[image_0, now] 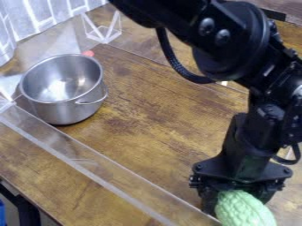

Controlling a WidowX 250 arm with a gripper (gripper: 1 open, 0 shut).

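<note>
A pale green, textured elongated object (245, 211), like a vegetable, lies at the bottom right, its upper end under my black gripper (236, 194), which points down over it. The fingertips are hidden, so I cannot tell how far they are closed. A steel pot (65, 101) with side handles stands empty at the left.
Clear plastic walls (118, 181) border the wooden table (141, 115) along the lower left and the back. A small red item (90, 54) is behind the pot. The middle of the table is clear.
</note>
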